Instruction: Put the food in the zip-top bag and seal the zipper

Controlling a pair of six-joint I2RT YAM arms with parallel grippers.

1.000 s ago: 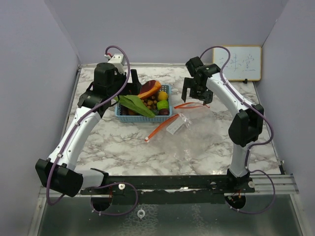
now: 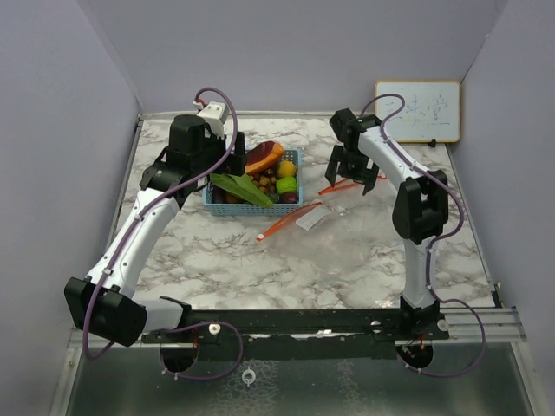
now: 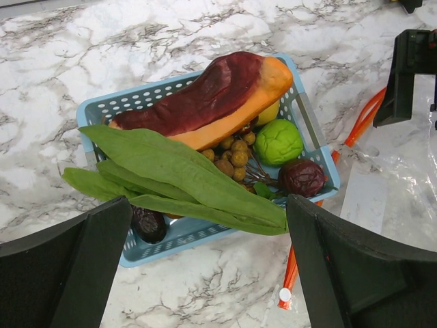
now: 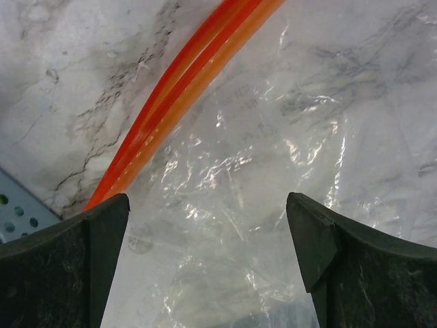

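A blue basket (image 2: 294, 178) holds green leaves (image 3: 171, 171), a red-orange squash (image 3: 205, 102), a green vegetable (image 3: 278, 141), grapes and other produce. Clear zip bags (image 2: 338, 247) with orange zippers (image 4: 164, 102) lie to its right. My left gripper is open above the basket's left part, over the leaves, holding nothing. My right gripper hangs open over a bag beside an orange zipper, with only bag and marble behind its fingers.
A whiteboard (image 2: 416, 111) stands at the back right. The marble table (image 2: 173, 260) is clear at the front left; grey walls bound both sides.
The right arm has shifted slightly, and the bag with its upper zipper has moved right. The left gripper has moved a little down since a second ago.
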